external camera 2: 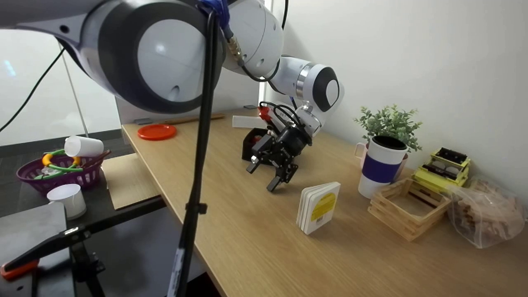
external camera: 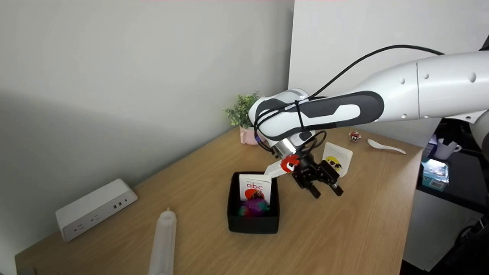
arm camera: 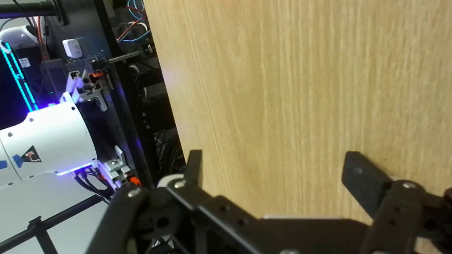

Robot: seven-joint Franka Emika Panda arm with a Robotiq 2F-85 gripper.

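Note:
My gripper (external camera: 327,191) hangs over bare tabletop to the right of a black box (external camera: 253,224) in exterior view 1. Its fingers stand wide apart in the wrist view, with only wood grain between them, so it is open and empty. Inside the box are a white "abc" book (external camera: 255,187) and a purple-and-teal toy (external camera: 254,207). Another board book (external camera 2: 319,208), with a yellow patch on its cover, stands upright on the table, apart from the gripper (external camera 2: 261,179). The arm partly covers the box in exterior view 2.
A white spoon (external camera: 386,146) and a small red-and-white item (external camera: 355,136) lie near the table's far end. Along the wall stand a blue-banded cup (external camera 2: 383,166), a wooden crate (external camera 2: 408,210) and a bag (external camera 2: 487,213). A red plate (external camera 2: 156,131) sits near the edge.

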